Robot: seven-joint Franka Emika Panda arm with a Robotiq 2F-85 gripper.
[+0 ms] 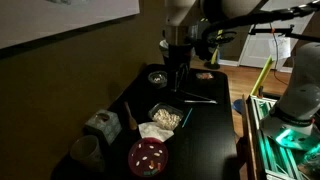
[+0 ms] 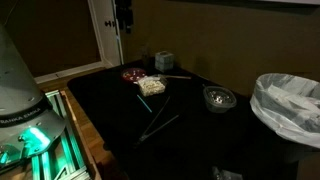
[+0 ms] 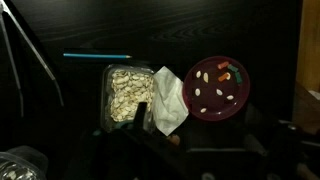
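Note:
My gripper [image 1: 178,78] hangs above the dark table, pointing down, with nothing between its fingers. It is open; its dark fingers show dimly at the bottom of the wrist view. Beneath it in that view lie a clear container of pale seeds [image 3: 128,95], a crumpled white napkin [image 3: 170,101] and a dark red plate [image 3: 223,106]. Several pale seeds and a few green and orange pieces are scattered on the plate. A blue stick [image 3: 97,56] lies beside the container, with long dark tongs [image 3: 33,53] farther left. The gripper touches none of these.
A clear bowl [image 2: 219,98] stands near the wall, close to a white-lined bin [image 2: 290,98]. A grey box-like object [image 1: 103,125] and a dark round container [image 1: 87,151] stand along the wall side. The table's front middle is mostly bare.

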